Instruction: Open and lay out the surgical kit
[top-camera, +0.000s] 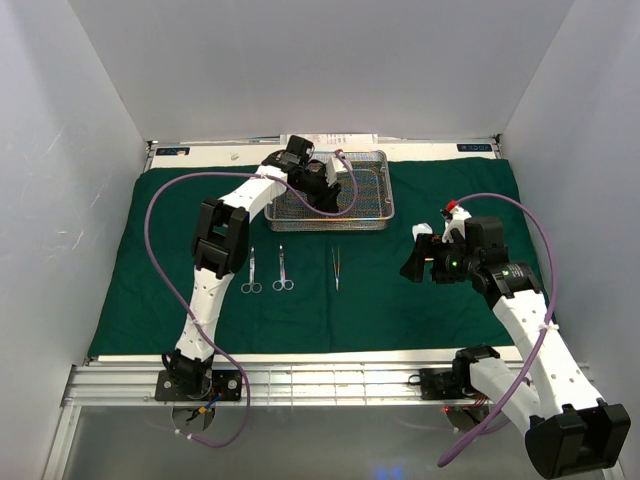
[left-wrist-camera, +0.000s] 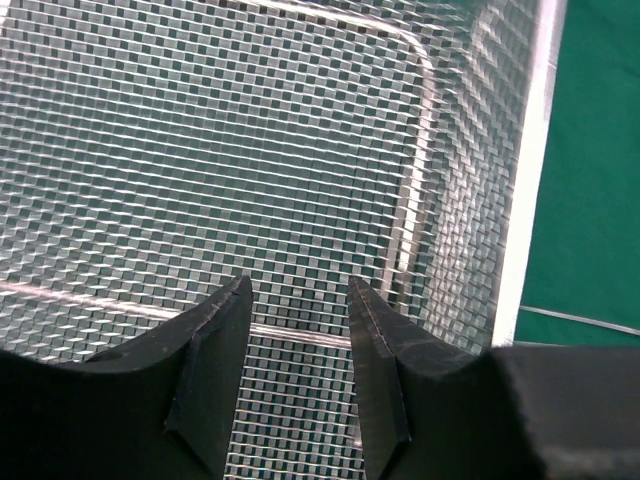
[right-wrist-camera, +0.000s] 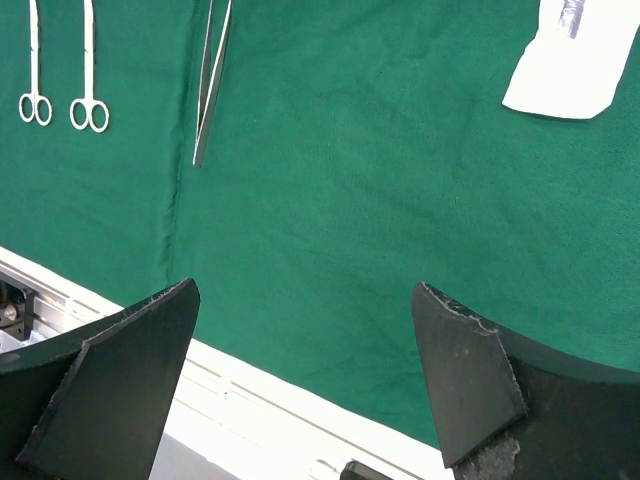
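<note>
Inside the wire mesh basket (top-camera: 375, 220) at the back, my left gripper (top-camera: 328, 205) hovers low. The left wrist view shows the gripper partly open, bare mesh floor between its fingers. Two pairs of scissors (top-camera: 252, 280) (top-camera: 282, 278) and tweezers (top-camera: 336, 272) lie in a row on the green cloth before the basket. A white packet (right-wrist-camera: 575, 65) rests on the right side. My right gripper stands wide open above the cloth, empty. The left arm hides part of the basket.
The green cloth (top-camera: 130, 290) is clear at the left and front right. A printed sheet (top-camera: 330, 140) lies behind the basket. Walls (top-camera: 300, 60) enclose the back and sides; a pale rail (top-camera: 320, 370) runs along the front.
</note>
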